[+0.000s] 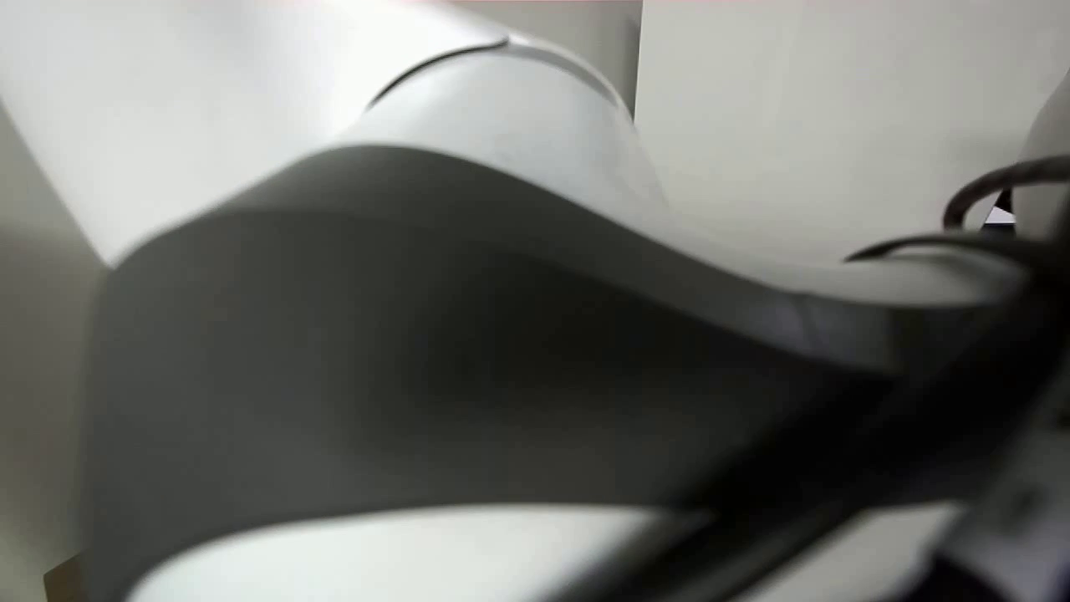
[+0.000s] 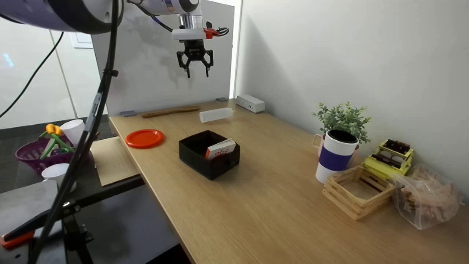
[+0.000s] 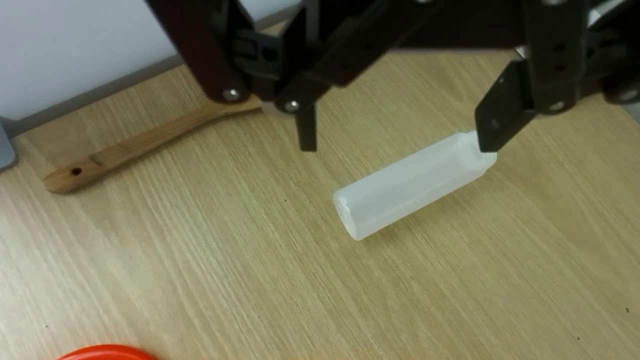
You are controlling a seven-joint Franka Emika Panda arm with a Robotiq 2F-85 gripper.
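My gripper (image 2: 198,75) hangs high above the far end of the table, its two fingers apart and nothing between them. In the wrist view the gripper looks down at a translucent white bottle (image 3: 414,183) lying on its side; one fingertip overlaps the bottle's neck in the picture, while exterior view 2 has the bottle (image 2: 216,114) on the table well below. A black box (image 2: 198,154) holding a white and red "abc" packet (image 2: 220,149) sits nearer. To its left lies a red plate (image 2: 145,138). The arm fills exterior view 1, hiding the gripper there.
A wooden stick (image 2: 170,111) lies along the back edge, near a white power strip (image 2: 250,103). At the right stand a white and blue cup (image 2: 335,156), a wooden crate (image 2: 358,193), a yellow crate (image 2: 389,158) and a bag (image 2: 428,198). The table's middle is clear.
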